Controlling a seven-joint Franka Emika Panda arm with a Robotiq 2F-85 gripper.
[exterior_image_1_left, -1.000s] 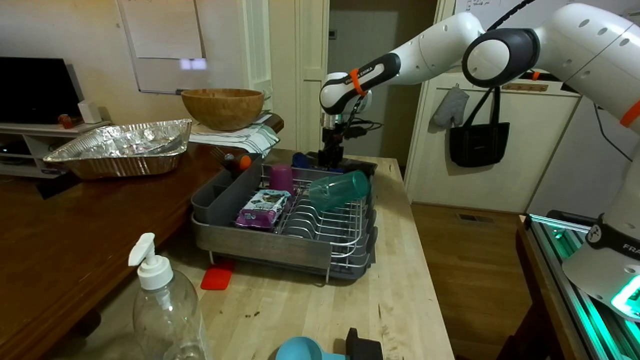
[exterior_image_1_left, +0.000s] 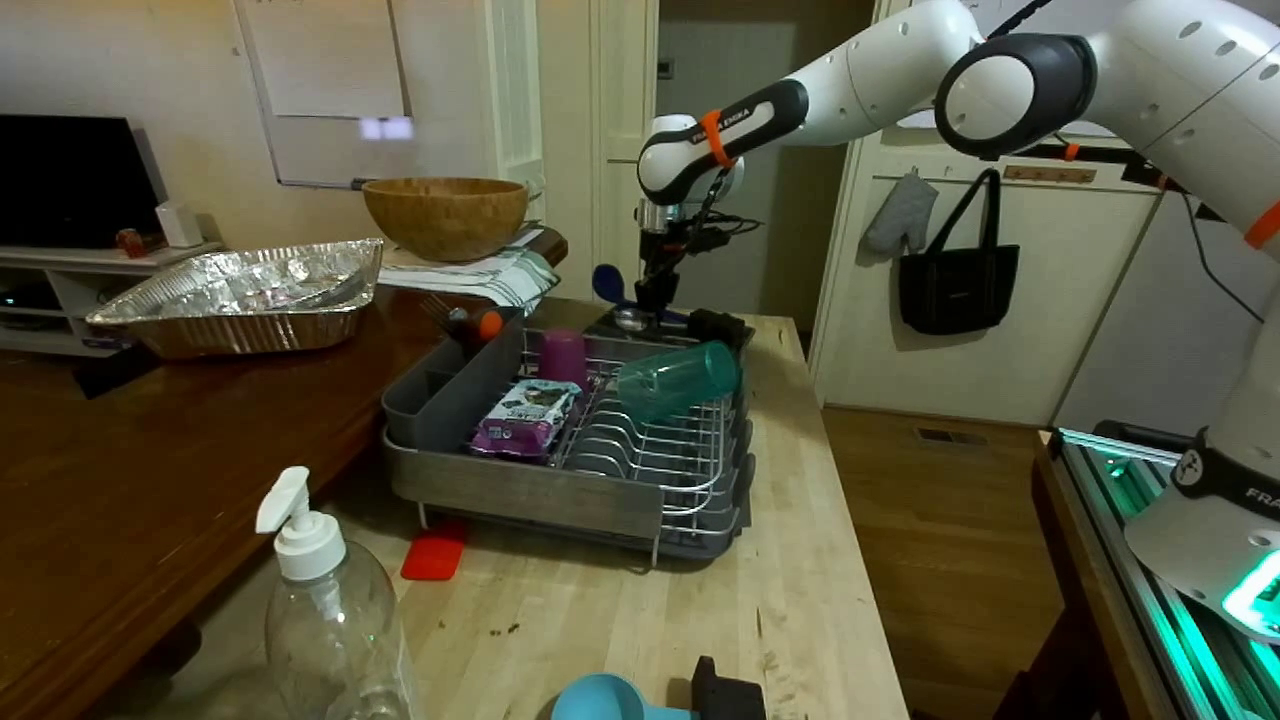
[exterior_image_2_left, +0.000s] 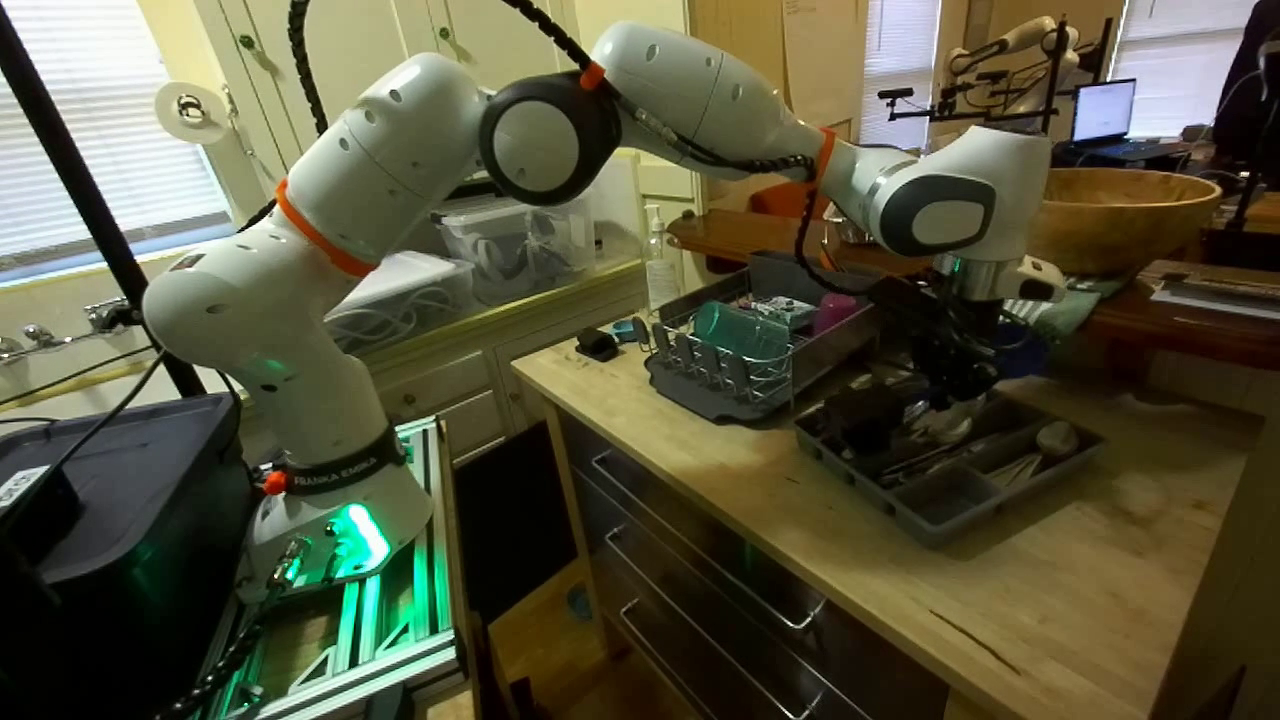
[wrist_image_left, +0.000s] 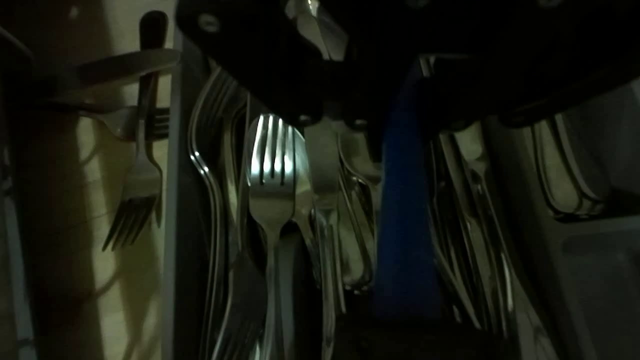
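My gripper is shut on a blue utensil (wrist_image_left: 408, 228), whose flat handle runs down the wrist view. In exterior view 1 its rounded blue head (exterior_image_1_left: 608, 283) sticks out to the left of the gripper (exterior_image_1_left: 654, 306), tilted upward. Below is a grey cutlery tray (exterior_image_2_left: 948, 518), with most of its compartments holding silver pieces but one at the front empty. A fork (wrist_image_left: 271, 174) and a slim silver piece (wrist_image_left: 327, 240) lie left of the blue handle in the wrist view. A silver spoon bowl (exterior_image_1_left: 630, 318) shows right under the gripper; whether it touches is unclear. Dark fingers hide the grip itself.
Beside the tray stands a dish rack (exterior_image_1_left: 540, 498) with a teal cup (exterior_image_1_left: 678, 382), a purple cup (exterior_image_1_left: 561, 356) and a purple packet (exterior_image_1_left: 525, 416). A wooden bowl (exterior_image_2_left: 1122, 222) sits on the neighbouring table. Bare counter (exterior_image_2_left: 1080, 612) lies in front of the tray.
My gripper has risen slightly, and the blue head has come up with it, now standing higher and more clearly above the rack. A silver spoon bowl has come into sight beneath the gripper.
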